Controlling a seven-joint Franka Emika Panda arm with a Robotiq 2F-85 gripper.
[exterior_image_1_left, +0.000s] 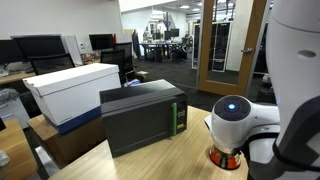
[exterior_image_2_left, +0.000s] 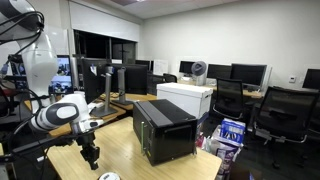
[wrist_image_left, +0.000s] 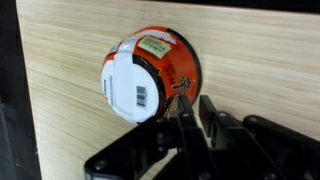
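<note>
In the wrist view a round orange-and-white tub (wrist_image_left: 135, 85) with a barcode on its white part sits on the pale wooden table. My gripper is over the tub's near right edge, its black fingers a narrow gap apart. Nothing is clearly visible between them. Exterior view 1 shows orange parts of the tub (exterior_image_1_left: 216, 156) beneath the arm, which hides much of it. The tub's white top (exterior_image_2_left: 109, 177) is cut off by the lower edge of exterior view 2, just right of my gripper (exterior_image_2_left: 94, 164).
A dark microwave-like box (exterior_image_1_left: 145, 117) stands on the table, with open tabletop (exterior_image_1_left: 165, 160) in front of it. Behind it is a white storage box (exterior_image_1_left: 75, 90). Monitors (exterior_image_2_left: 130, 82) stand behind the arm.
</note>
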